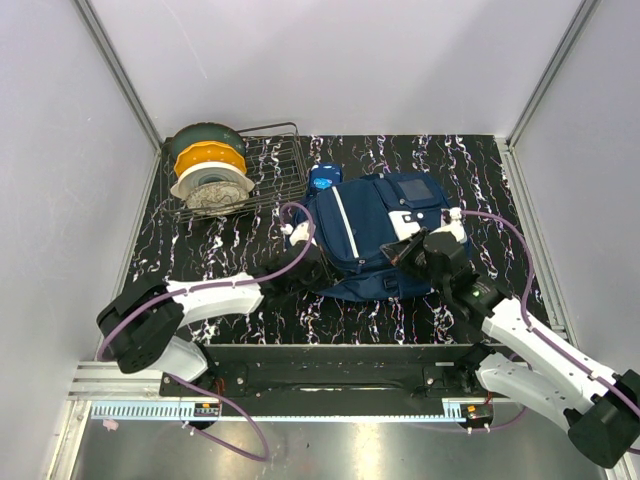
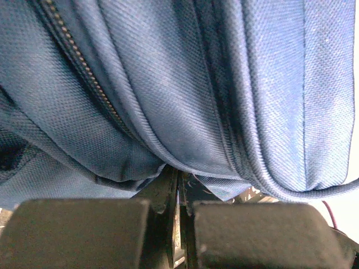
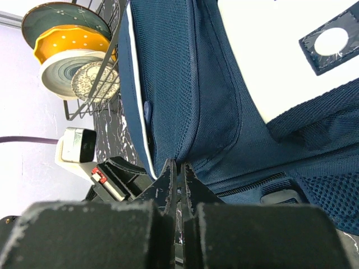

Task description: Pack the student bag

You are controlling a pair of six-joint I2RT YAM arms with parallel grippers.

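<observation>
A navy bag (image 1: 370, 220) with white patches, zips and mesh lies flat in the middle of the dark marble counter. My left gripper is pressed at the bag's front-left part, its fingers shut among folds of blue fabric beside a zip (image 2: 87, 73); nothing clearly shows between them. My right gripper is shut above the bag, its tips at a fold near the white stripe (image 3: 137, 84), with nothing visible between them. A small blue pouch (image 1: 324, 180) sits behind the bag's upper left.
A wire rack (image 1: 275, 170) holds several plates, among them an orange dish (image 1: 208, 153), at the back left. Bare marble shows left of the bag and along the front edge (image 1: 420, 325). Both arms reach in from the front.
</observation>
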